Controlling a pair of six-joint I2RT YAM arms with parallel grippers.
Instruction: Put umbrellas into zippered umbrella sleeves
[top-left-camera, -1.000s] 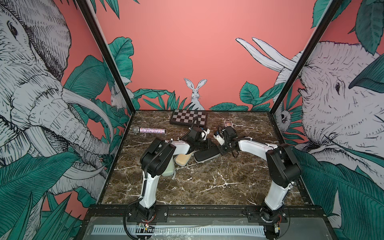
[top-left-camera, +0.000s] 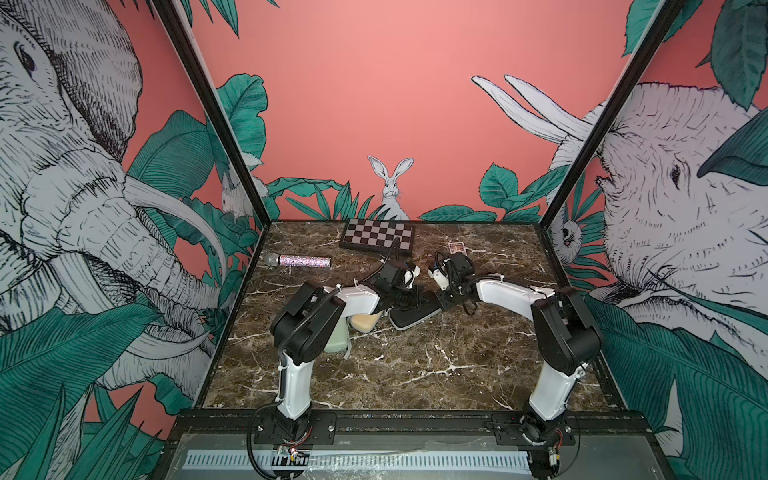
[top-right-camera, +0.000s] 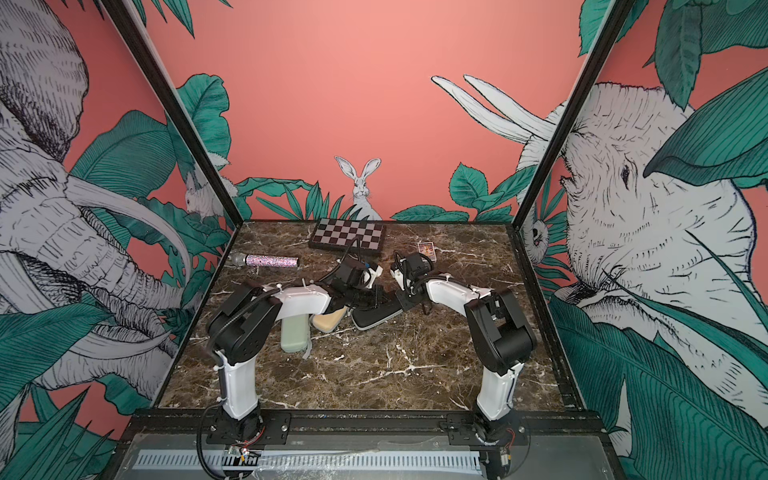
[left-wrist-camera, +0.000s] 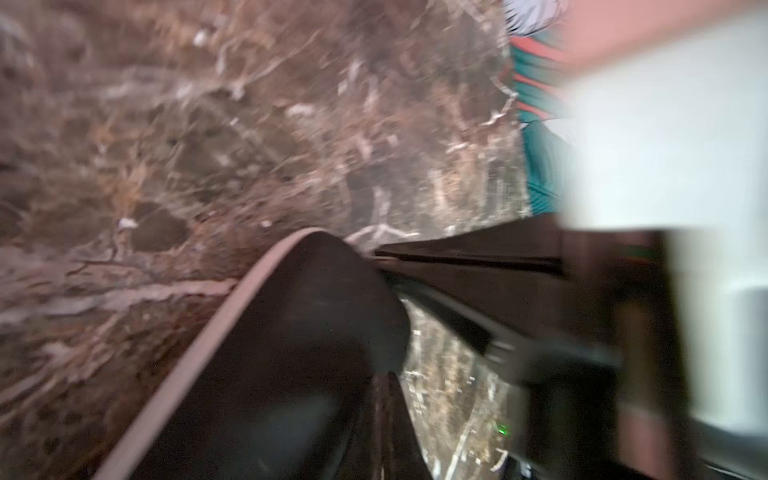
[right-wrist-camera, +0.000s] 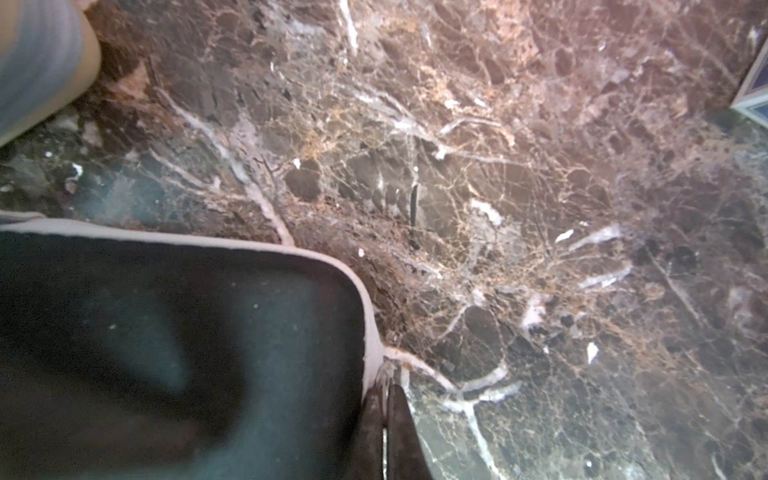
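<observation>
A black zippered case with grey edging (top-left-camera: 413, 313) lies mid-table beneath both arms, next to a beige case (top-left-camera: 364, 321) and a pale green one (top-right-camera: 294, 334). My left gripper is shut at the black case's end; that view is blurred, and anything thin between its tips cannot be made out. My right gripper is shut at the case's rounded corner, tips on the light edging; whether they pinch any of it is unclear.
A checkered board (top-left-camera: 376, 233) stands at the back, a glittery microphone (top-left-camera: 302, 261) at the back left, a small framed item (top-left-camera: 457, 249) behind my right gripper. The near table and right side are clear.
The left arm's elbow has moved left and slightly down in the top left view. The black case's near end has shifted slightly down. The right arm is nearly still.
</observation>
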